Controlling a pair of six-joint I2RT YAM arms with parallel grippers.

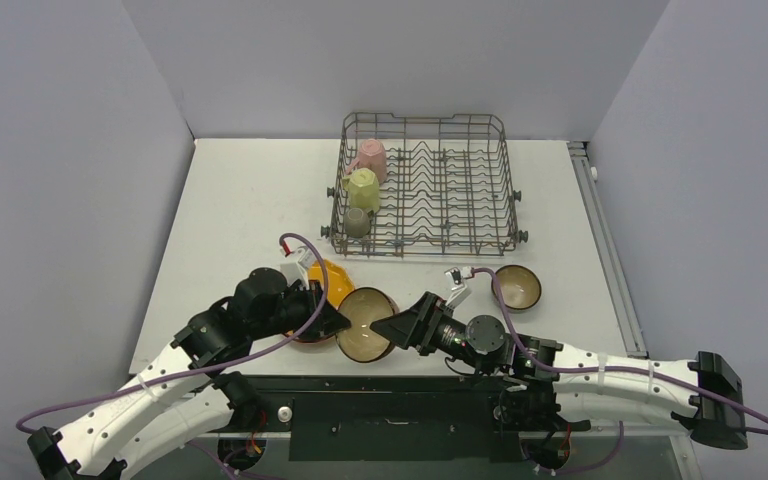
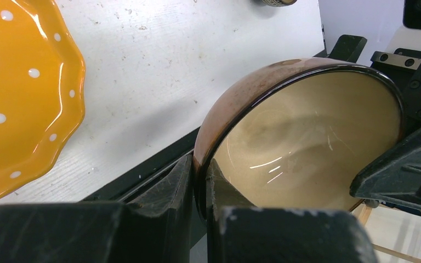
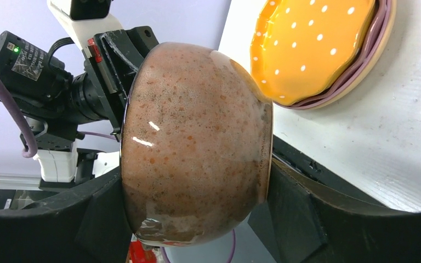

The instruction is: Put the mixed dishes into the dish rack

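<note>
A tan bowl [image 1: 364,330] with a speckled brown outside [image 3: 194,142] is held on its side near the front edge. My left gripper is shut on its rim. My right gripper [image 1: 395,325] is at the bowl's opposite side; in its wrist view the bowl fills the space between the fingers, and whether they grip it I cannot tell. A yellow dotted plate [image 2: 22,104] lies on stacked plates [image 3: 373,49] at the left. A second bowl [image 1: 516,287] sits at the right.
The wire dish rack [image 1: 460,200] at the back holds a pink mug [image 1: 370,155], a green mug [image 1: 363,190] and a grey cup [image 1: 356,223] along its left side; the rest is empty. The white counter [image 1: 240,190] is clear at back left.
</note>
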